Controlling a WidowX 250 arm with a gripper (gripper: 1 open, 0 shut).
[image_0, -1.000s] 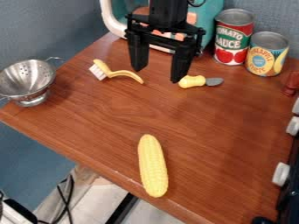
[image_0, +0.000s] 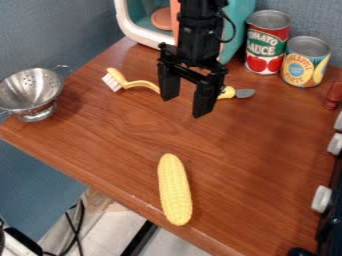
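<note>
My black gripper (image_0: 186, 92) hangs open above the back middle of the wooden table (image_0: 127, 155), fingers pointing down, nothing seen between them. Behind and left of it lies a yellow-handled brush (image_0: 116, 81) with a white head. A yellow-handled tool (image_0: 234, 93) with a metal end lies just to its right, partly behind the right finger. A yellow corn cob (image_0: 175, 189) lies near the front of the table.
A metal colander (image_0: 27, 93) sits at the left edge. A sauce can (image_0: 265, 48), a second can (image_0: 305, 63) and a teal-white container (image_0: 134, 15) stand at the back. Dark equipment with white knobs lines the right edge. The table's middle is clear.
The gripper has shifted slightly over the last second, a little right and downward in the view. The objects on the table lie as before.
</note>
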